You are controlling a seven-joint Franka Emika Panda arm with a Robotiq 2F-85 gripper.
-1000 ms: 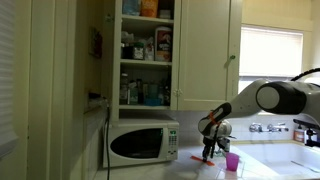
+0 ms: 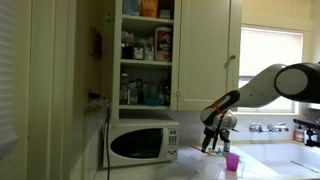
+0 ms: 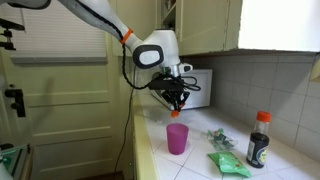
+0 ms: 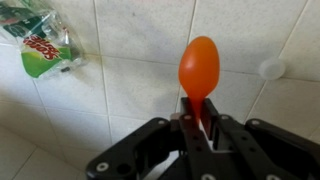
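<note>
An orange spoon (image 4: 199, 68) is gripped in my gripper, its bowl pointing away from the fingers in the wrist view. The fingers are closed around its other end. In exterior view 2, the gripper (image 3: 178, 102) hangs above the counter, and the spoon's orange end (image 3: 175, 114) shows just over the rim of a pink cup (image 3: 177, 139). Exterior view 1 puts the gripper (image 2: 209, 146) left of the same cup (image 2: 232, 161), so the spoon is apart from it. The cup is upright.
A dark sauce bottle (image 3: 259, 141) with a red cap and a green packet (image 3: 228, 164) occupy the counter's right side in exterior view 2. A white microwave (image 2: 143, 142) stands at the left in exterior view 1; the sink (image 2: 280, 157) lies right.
The orange spoon, low at the counter one second ago, has come up with my gripper. The arm has risen slightly; the pink cup has stayed in place.
</note>
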